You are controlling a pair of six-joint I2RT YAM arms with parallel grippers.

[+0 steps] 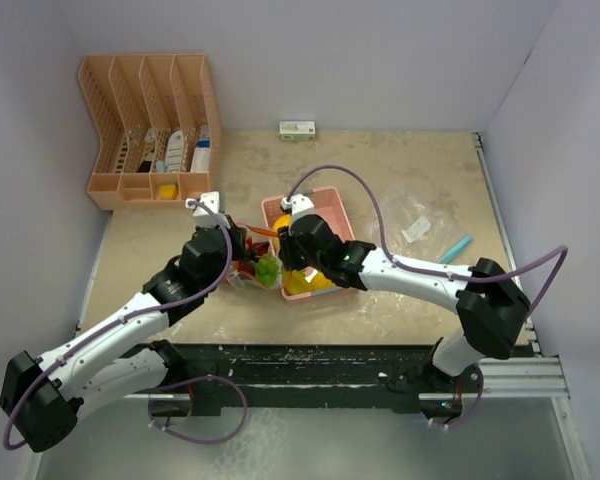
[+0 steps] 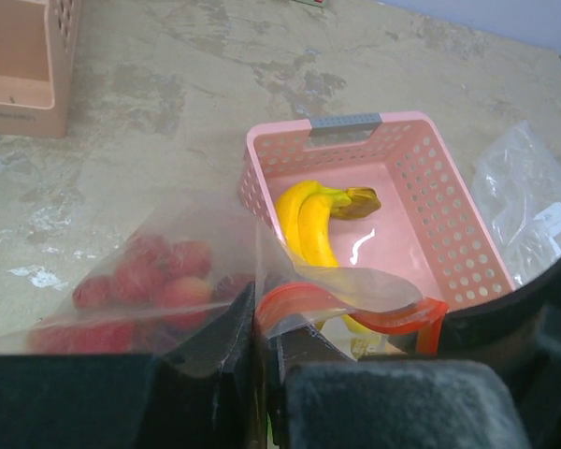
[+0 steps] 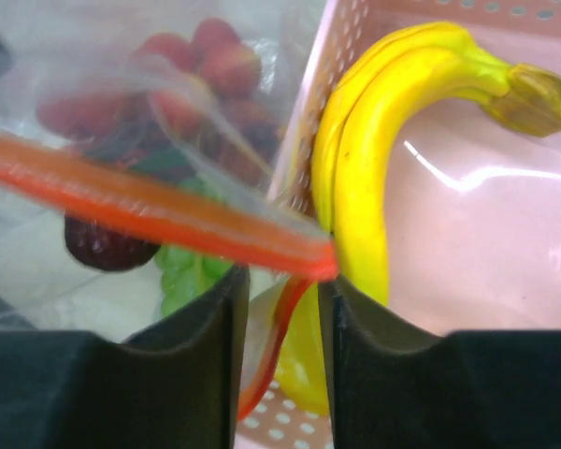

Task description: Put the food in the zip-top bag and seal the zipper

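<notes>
A clear zip bag [image 2: 159, 253] with an orange-red zipper strip [image 3: 159, 208] stands at the middle left of the table. Inside it are several red round fruits [image 3: 226, 67], a dark round one [image 3: 107, 245] and a green item [image 1: 267, 270]. My left gripper is at the bag's upper edge, with film between its close-set fingers. At the strip's right end, my right gripper has its fingers apart, and the strip runs through the gap. Bananas [image 3: 374, 140] and another yellow item [image 3: 302, 360] lie in the pink basket [image 2: 421, 168].
Back left stands a peach organizer [image 1: 130, 200], and a small box [image 1: 297, 131] sits at the back. Another clear bag [image 1: 410, 225] lies flat on the right beside a teal stick [image 1: 455, 249]. Bare table shows in front.
</notes>
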